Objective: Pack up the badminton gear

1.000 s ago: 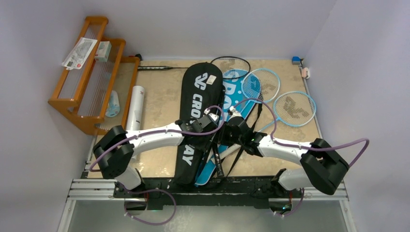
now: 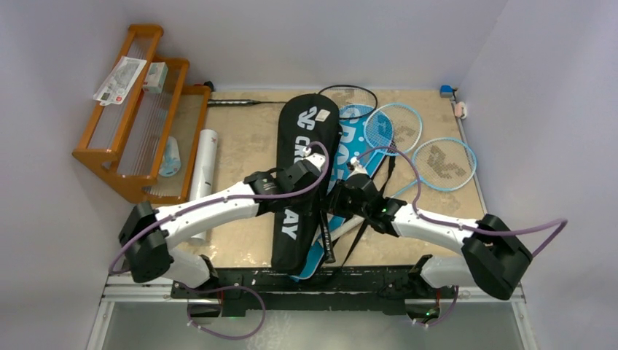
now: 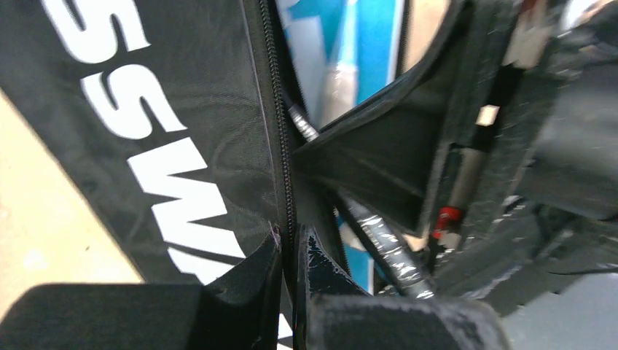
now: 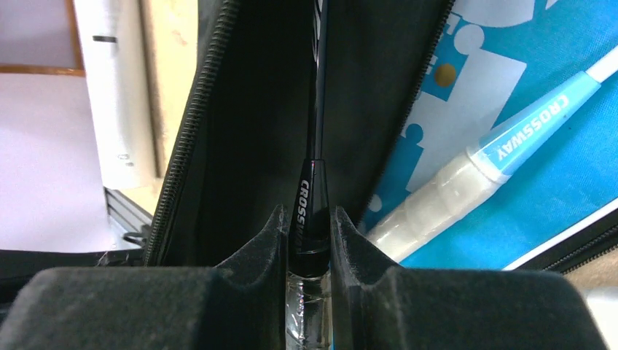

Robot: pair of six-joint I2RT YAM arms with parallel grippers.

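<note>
The black racket bag (image 2: 295, 138) lies lengthwise in the middle, its right side unzipped. My left gripper is shut on the bag's zipper edge (image 3: 271, 80). A black racket's dark shaft (image 4: 316, 109) runs into the opening between the two zipper edges. Its handle (image 2: 327, 244) sticks out toward the front. In the right wrist view, this racket's cone (image 4: 312, 211) sits between the fingers of my right gripper; whether they press on it is unclear. The blue bag (image 2: 350, 138) lies partly beneath the black one. The racket's head is hidden.
Blue rackets (image 2: 444, 164) lie at the right, one white grip (image 4: 430, 211) close beside my right gripper. Another black racket (image 2: 248, 102) stretches across the back. A white tube (image 2: 205, 164) and a wooden rack (image 2: 182, 131) stand left. Both grippers are close together.
The black bag shifted slightly right as my left gripper moved. The left forearm now reaches farther left. My right arm has shifted only slightly.
</note>
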